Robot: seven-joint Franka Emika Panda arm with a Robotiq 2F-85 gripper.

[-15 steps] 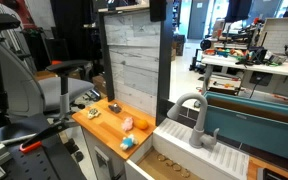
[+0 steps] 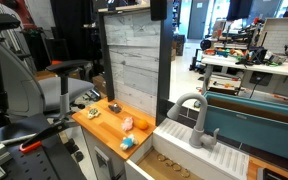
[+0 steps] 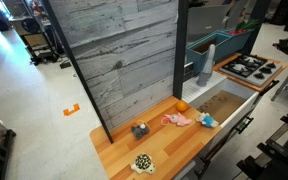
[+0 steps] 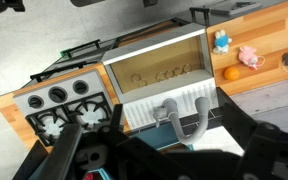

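Note:
In the wrist view my gripper stands open, its dark fingers wide apart at the lower left and right. Between them appears the grey tap (image 4: 201, 120), well below, and nothing is held. An orange (image 4: 231, 73), a pink toy (image 4: 248, 56) and a blue-and-white toy (image 4: 221, 42) lie on the wooden counter to the right. In the second exterior view, a dark object (image 3: 140, 130) and a spotted pale object (image 3: 142, 163) also rest on that counter (image 3: 114, 155). No gripper is recognisable in this view.
The white sink basin (image 4: 164, 65) is open and mostly empty, with small round marks along its floor. A hob (image 4: 70, 103) stands beside it. Behind the counter rises a grey plank wall (image 3: 124, 75), and a teal bin (image 3: 212, 50) sits behind the tap.
The objects on the counter and the tap stay where they were. Any shift of the dark parts at the top of the first exterior view is very slight.

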